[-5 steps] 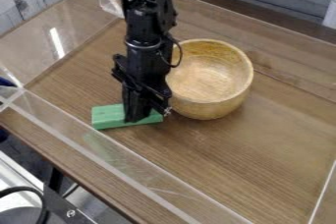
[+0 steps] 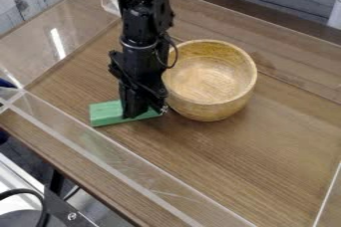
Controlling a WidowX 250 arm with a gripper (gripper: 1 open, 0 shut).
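Note:
My black gripper (image 2: 139,106) is low over the table at centre left, reaching down from the top of the view. Its tip is at a flat green block (image 2: 110,114) lying on the wooden table (image 2: 253,171). The fingers are dark and overlap the block, so whether anything is between them cannot be seen. A round tan bowl (image 2: 213,72) sits just right of the gripper, close against it.
The table is clear to the right and in front of the bowl. A clear strip runs along the table's near left edge, with dark cables beyond it at the lower left.
The gripper and green block have shifted very slightly left since a second ago. The bowl stays about where it was.

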